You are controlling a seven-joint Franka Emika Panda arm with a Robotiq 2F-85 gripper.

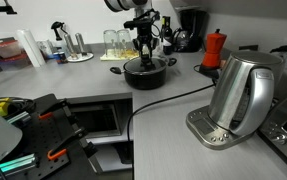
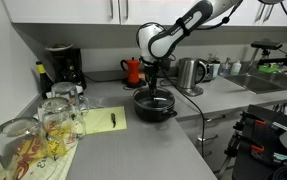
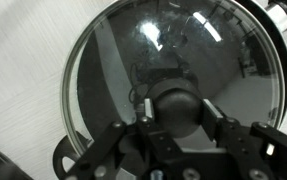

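A black pot (image 1: 145, 79) stands on the counter, its side handles sticking out left and right. Its glass lid (image 3: 123, 60) with a dark rim fills most of the wrist view. At the lid's centre is a round black knob (image 3: 175, 108), and my gripper is shut on it, one finger on each side. From the exterior views, the gripper (image 2: 153, 84) comes down from above onto the lid. Lid and pot rim lie close together; whether there is a gap between them I cannot tell.
Several upturned glasses (image 2: 66, 121) stand on a yellow mat, a marker (image 2: 113, 120) lying nearby. Behind are a red moka pot (image 2: 133, 72) and bottles. A steel kettle (image 1: 245, 92) is at the right. A black cable (image 1: 163, 101) crosses the counter.
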